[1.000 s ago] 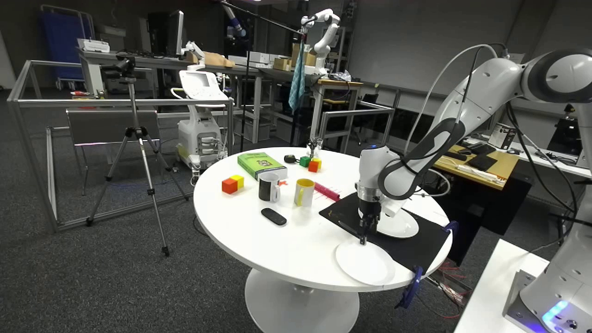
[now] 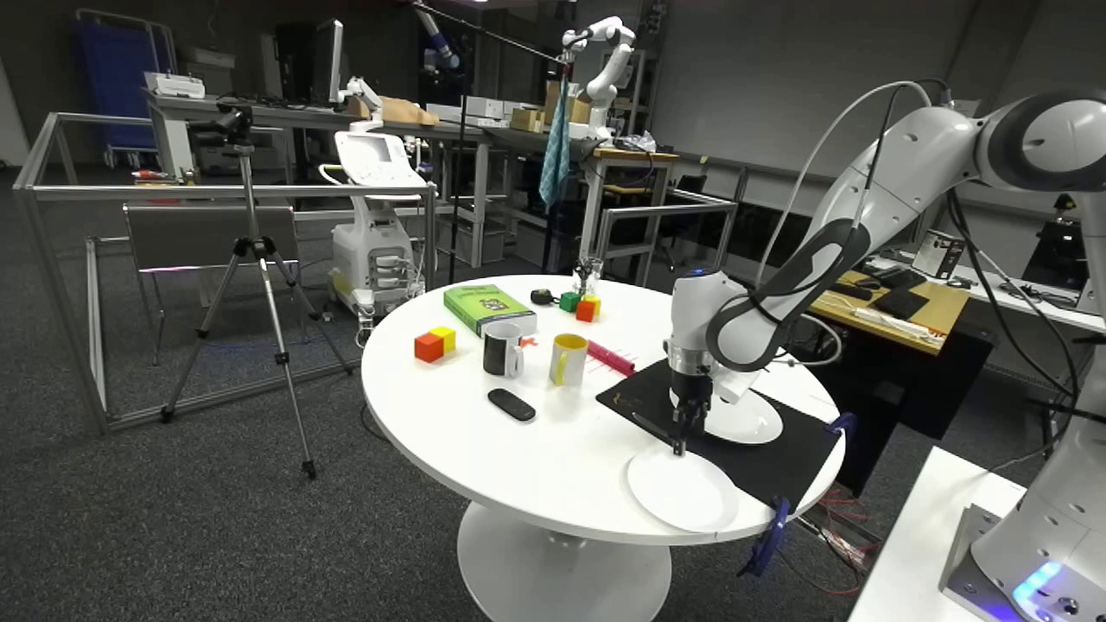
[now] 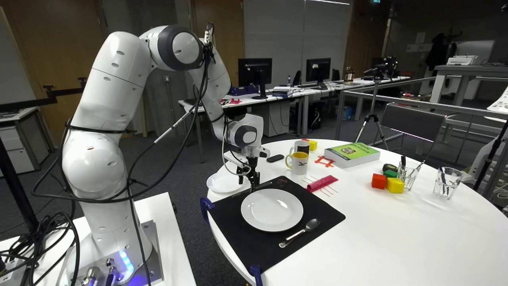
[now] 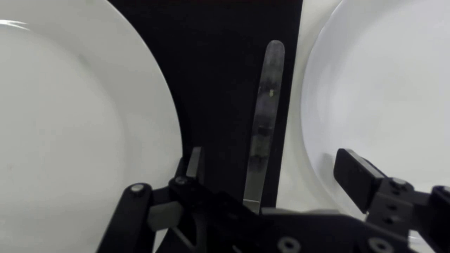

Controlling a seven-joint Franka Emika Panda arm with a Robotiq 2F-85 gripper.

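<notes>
My gripper is open, its fingers spread on either side of a silver knife point(image 4: 267, 97) with nothing held between them. The knife lies flat along the edge of the black placemat point(image 4: 215, 76); its lower end is hidden behind the gripper. In the wrist view, the left finger is close to the rim of the large white plate point(image 4: 139, 105) on the mat. The right finger overlaps the edge of a second white plate point(image 4: 371, 84). Exterior view 2 shows the gripper point(image 3: 248, 181) low at the mat's far edge, between both plates.
A spoon point(image 3: 300, 232) lies across the plate from the gripper. Mugs such as the yellow-rimmed one point(image 3: 298, 163), a black remote point(image 2: 511, 404), a pink roll point(image 3: 322, 183), a green book point(image 3: 351, 153) and glasses point(image 3: 446, 183) stand farther off. Blue clamps point(image 2: 767, 539) grip the table edge.
</notes>
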